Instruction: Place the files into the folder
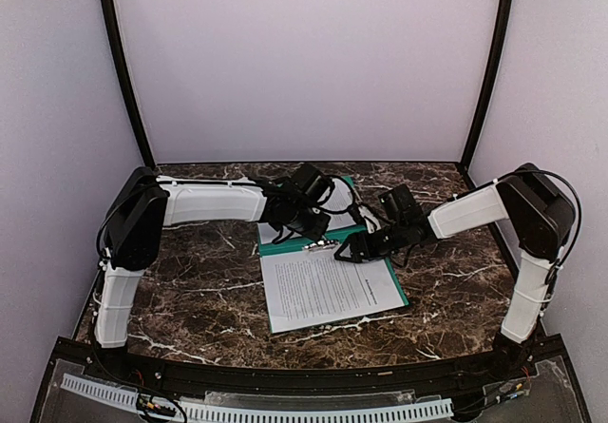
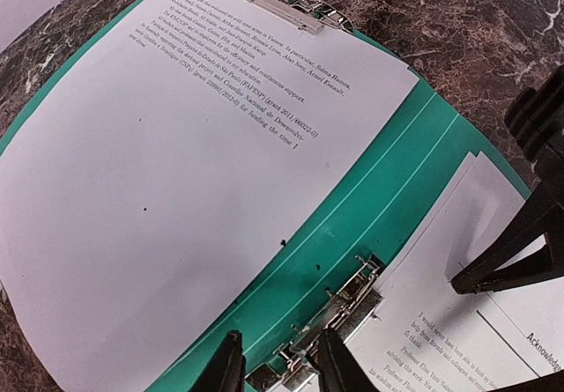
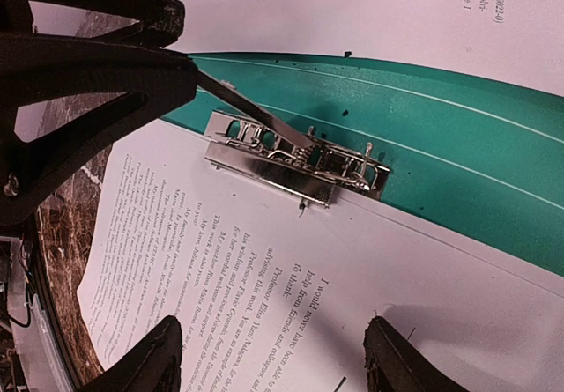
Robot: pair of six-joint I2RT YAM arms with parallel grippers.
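Observation:
A teal folder [image 2: 360, 211] lies open with white printed sheets [image 1: 323, 290] on both halves. A metal clip [image 3: 270, 177] sits along the front sheets' inner edge. My left gripper is over this clip, its fingers apart; in the right wrist view a thin metal piece slants from near its fingers down to the clip, and I cannot tell if it is held. My right gripper stands open low over the front sheets, to the right of the left gripper in the top view.
A second clip [image 2: 295, 4] is on the far sheet [image 2: 141, 181]. Bare marble table [image 1: 199, 290] surrounds the folder on the sides and front. Both arms crowd the middle, close together.

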